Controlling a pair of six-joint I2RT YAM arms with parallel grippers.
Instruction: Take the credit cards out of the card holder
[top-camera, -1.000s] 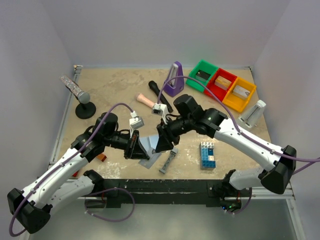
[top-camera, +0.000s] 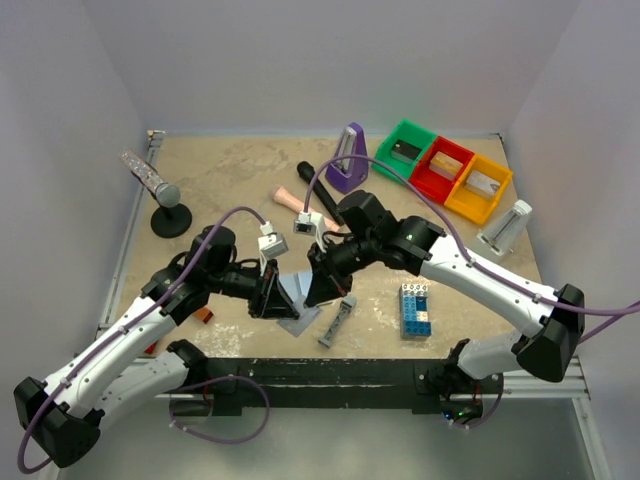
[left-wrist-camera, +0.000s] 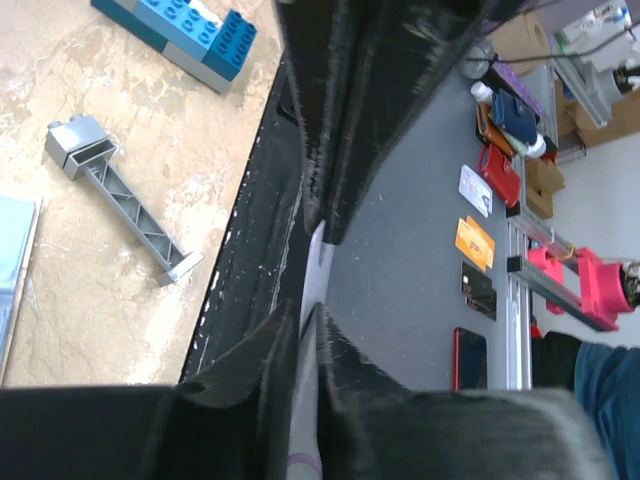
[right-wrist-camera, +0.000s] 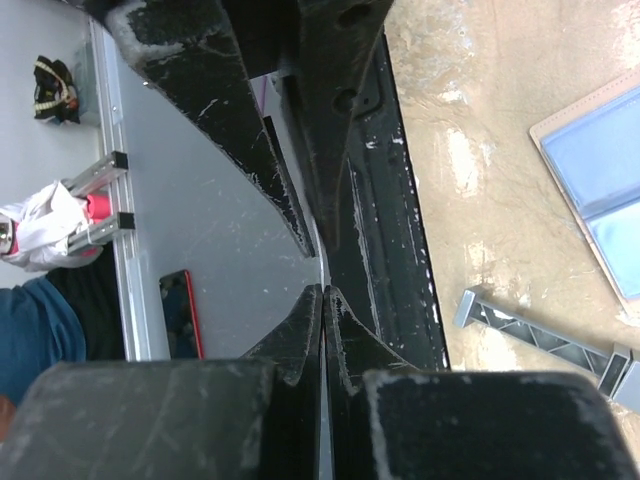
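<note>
My left gripper (top-camera: 275, 305) and my right gripper (top-camera: 318, 290) meet over a pale blue card holder (top-camera: 295, 320), partly hidden beneath them in the top view and at the right of the right wrist view (right-wrist-camera: 590, 160). A thin whitish strip (left-wrist-camera: 317, 270), seen edge-on, runs between the two grippers; whether it is a card or part of something else I cannot tell. My right gripper's fingertips (right-wrist-camera: 315, 305) are closed together on or along it. How far my left gripper's fingers stand apart is unclear.
A grey lattice bar (top-camera: 338, 320) lies beside the holder, with blue bricks (top-camera: 415, 310) to the right. Coloured bins (top-camera: 470, 200), a purple metronome (top-camera: 348, 165), a microphone and a lamp-like stand (top-camera: 171, 218) are farther back. The table's front edge is just below the grippers.
My right arm has moved slightly to the front and toward my left gripper over the last second. The left arm looks nearly still.
</note>
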